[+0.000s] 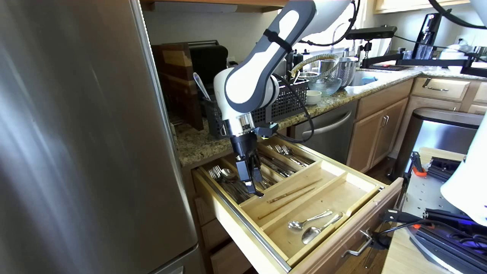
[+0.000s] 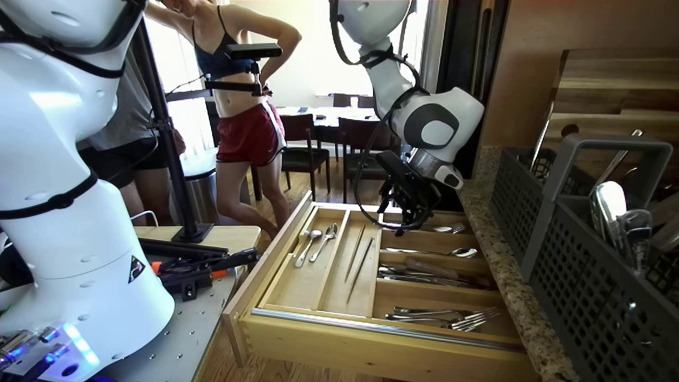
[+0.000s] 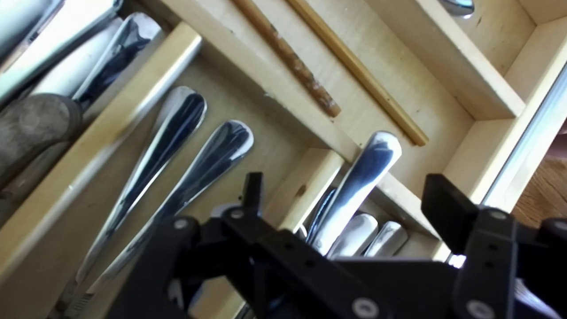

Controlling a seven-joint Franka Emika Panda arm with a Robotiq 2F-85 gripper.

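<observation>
In the first exterior view my gripper points down at the near-left compartments of a pulled-out cutlery drawer. Its fingers stand apart in the wrist view, one black finger at the left and the other finger at the right. A shiny silver handle rises in the space between them, apart from both fingertips, and overlaps the divider in view. Several more handles lie below it, partly behind the gripper. Two long silver handles rest in the neighbouring compartment.
Two wooden chopsticks lie in a long slot. Two spoons occupy the front compartment. A grey dish rack stands on the counter beside the drawer; the fridge is close at the left.
</observation>
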